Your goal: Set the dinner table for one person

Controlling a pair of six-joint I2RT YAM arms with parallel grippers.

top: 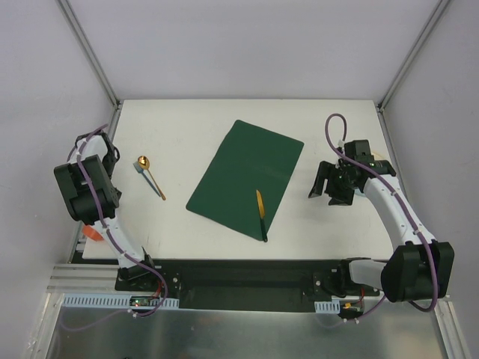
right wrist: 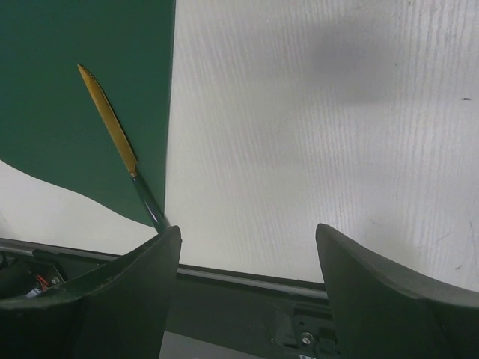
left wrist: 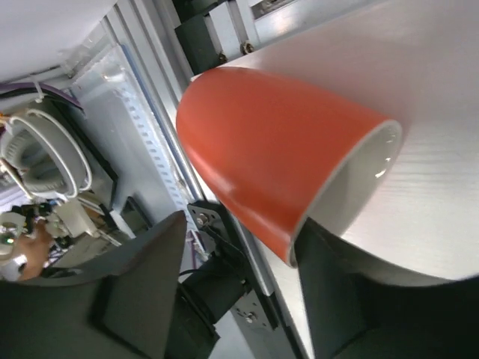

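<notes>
An orange cup (left wrist: 277, 142) with a white inside lies on its side at the table's left edge, its mouth turned right in the left wrist view. My left gripper is partly open near the cup, one fingertip overlapping its rim; I cannot tell whether they touch. In the top view the left arm covers part of the cup (top: 91, 233). A green placemat (top: 239, 168) lies mid-table, with a gold-bladed, dark-handled knife (top: 261, 215) on its right part. Left of the mat lie a gold spoon (top: 153, 178) and a blue-green fork (top: 149, 180). My right gripper stands open and empty above bare table.
Behind the right arm show parts of a pale blue item (top: 359, 192) and a yellowish item (top: 380, 157), both mostly hidden. A metal rail (left wrist: 168, 112) runs beside the cup. White table shows on both sides of the mat.
</notes>
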